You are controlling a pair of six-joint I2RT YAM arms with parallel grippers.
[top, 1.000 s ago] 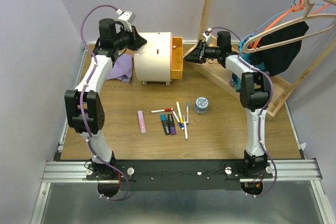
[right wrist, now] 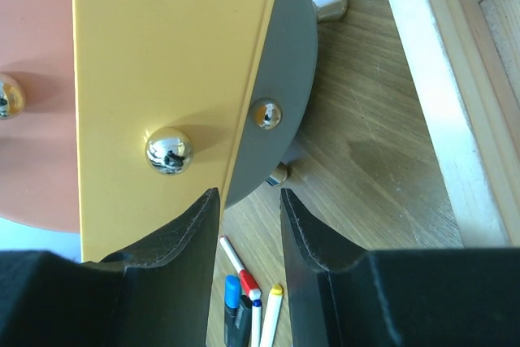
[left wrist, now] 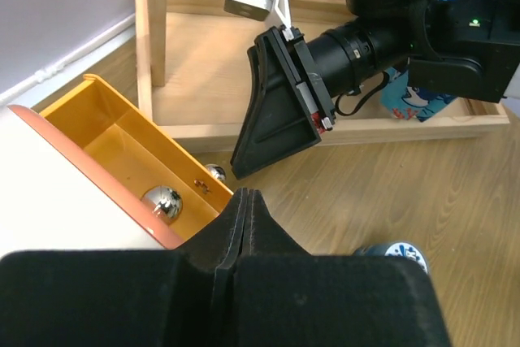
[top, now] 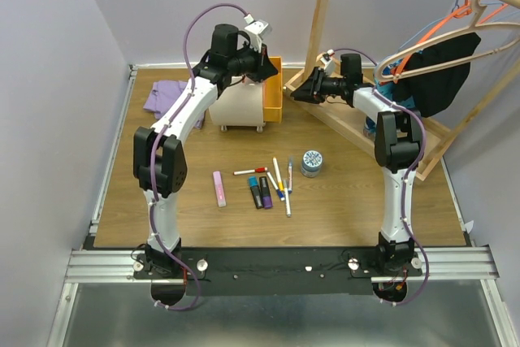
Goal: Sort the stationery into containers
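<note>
A white rounded cabinet [top: 236,106] stands at the back with its yellow drawer [left wrist: 136,147] pulled out to the right; in the left wrist view the drawer looks empty apart from a shiny ball-like knob [left wrist: 163,203]. My left gripper [top: 272,73] hovers above the drawer, shut, nothing visible between its fingers. Facing the drawer front [right wrist: 154,54], my right gripper is part open and empty. On the table lie a pink marker [top: 219,189], a blue-capped black marker [top: 255,193], a purple-ended one [top: 266,193], a red-capped pen [top: 250,171] and several slim pens [top: 277,174].
A round tin [top: 311,162] sits right of the pens. A wooden rack [top: 345,119] with hangers fills the right back, close to my right arm. Purple cloth [top: 166,97] lies left of the cabinet. The front edge of the tabletop is clear.
My left arm has swung right across the cabinet top to over the drawer. The right gripper shifted slightly right from the drawer front. The stationery has not moved.
</note>
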